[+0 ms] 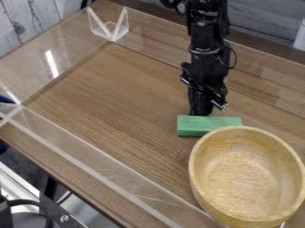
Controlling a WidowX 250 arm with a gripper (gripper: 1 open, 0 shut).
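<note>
My black gripper [204,105] reaches down from the top centre to just behind a green block [209,126] on the wooden table [107,107]. Its fingertips are at or very near the block's back edge; whether they touch cannot be told. The dark fingers are too small to show clearly whether they are open or shut. The block lies flat.
A large tan bowl [245,174] fills the lower right, just in front of the block. A clear plastic piece [110,24] stands at the back left. The table's left and middle are clear. Dark cables [24,212] lie at the lower left corner.
</note>
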